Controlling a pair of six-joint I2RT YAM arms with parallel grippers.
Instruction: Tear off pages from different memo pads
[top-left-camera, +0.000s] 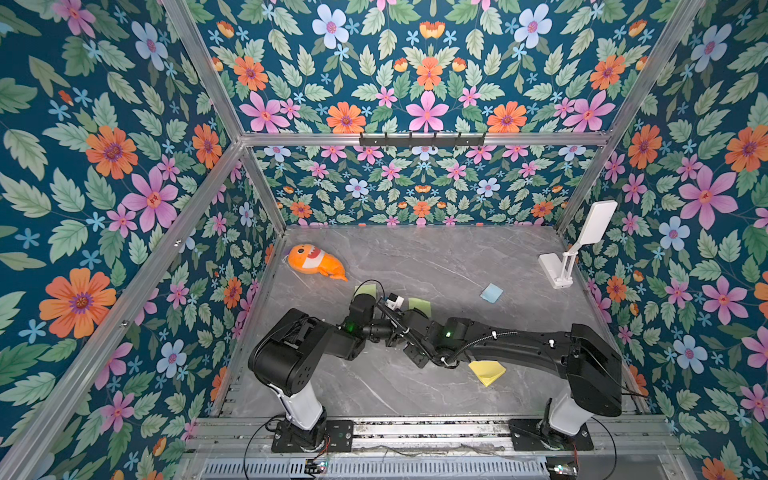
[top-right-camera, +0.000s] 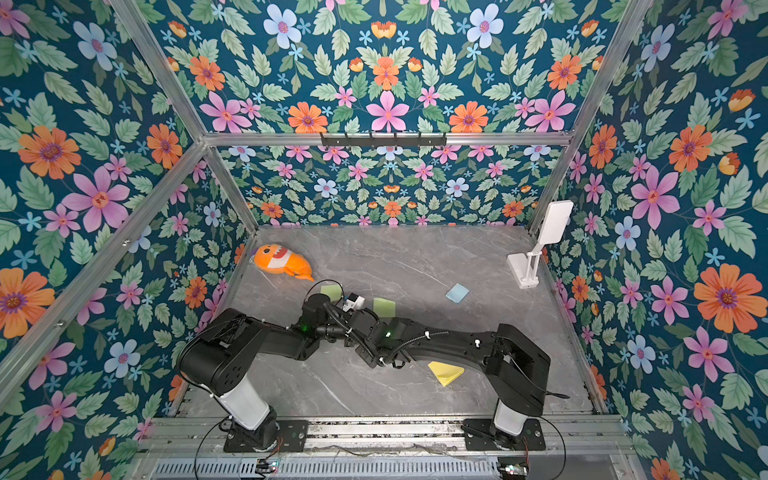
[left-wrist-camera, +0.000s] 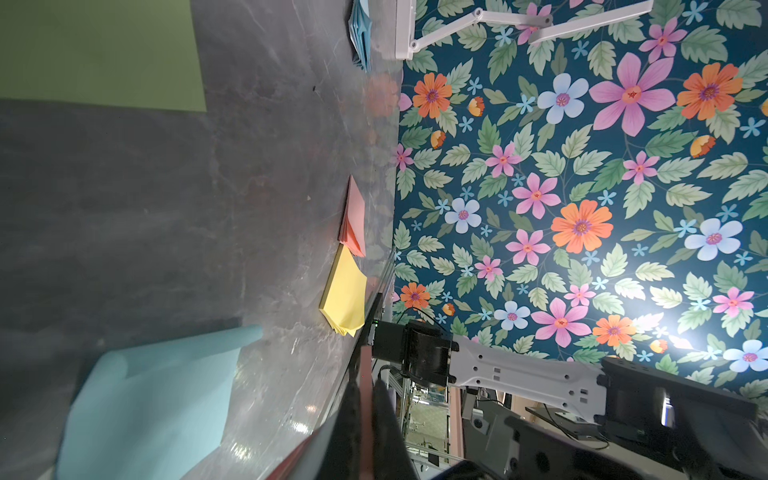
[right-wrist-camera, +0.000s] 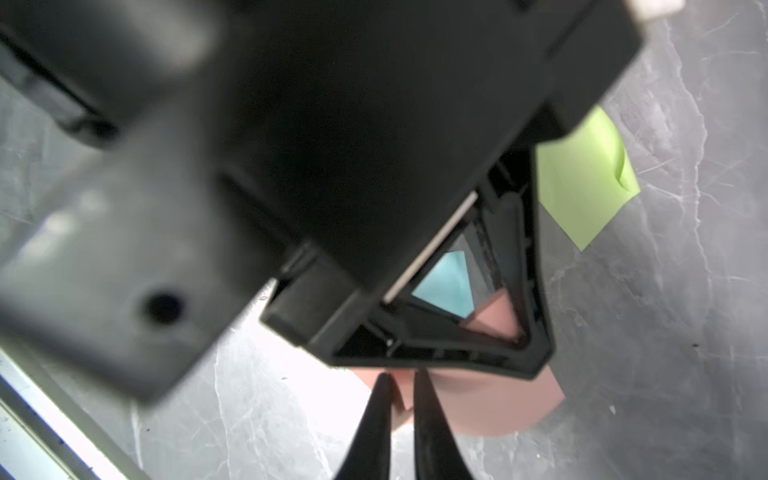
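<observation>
My left gripper is shut on a pink page, seen edge-on as a thin strip between its dark fingers. In the right wrist view this pink page (right-wrist-camera: 500, 404) sticks out beneath the left gripper's black finger frame. My right gripper stands close below, a small gap between its fingertips and pink paper in and behind that gap; no firm hold shows. A pink pad (left-wrist-camera: 353, 220) and a yellow pad (top-left-camera: 486, 372) lie side by side. A blue pad (top-left-camera: 491, 293) sits farther back. Both grippers are largely hidden in the top views.
Loose on the table are a teal sheet (left-wrist-camera: 156, 400) and a green sheet (right-wrist-camera: 584, 176). More green paper (top-left-camera: 365, 289) lies beyond the arms. An orange plush toy (top-left-camera: 313, 261) rests back left, a white lamp (top-left-camera: 561, 268) back right. The rear middle is clear.
</observation>
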